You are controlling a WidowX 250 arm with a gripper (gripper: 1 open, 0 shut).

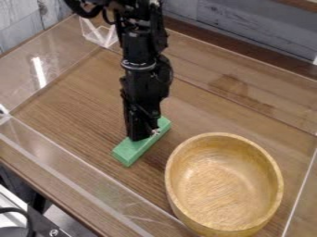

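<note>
My black gripper (pixel 143 130) reaches down from the top centre onto a green block (pixel 133 146), which lies flat and slanted on the wooden table. The fingertips are over the block's upper part and look close together; whether they touch it is unclear. The dark fingers hide some of the block.
A round yellowish wooden bowl (pixel 223 190) stands to the right of the block at the front. A white wire or plastic holder (pixel 99 30) is at the back left. The table (pixel 69 111) is clear on the left and at the back right. A dark cable lies at the lower left edge.
</note>
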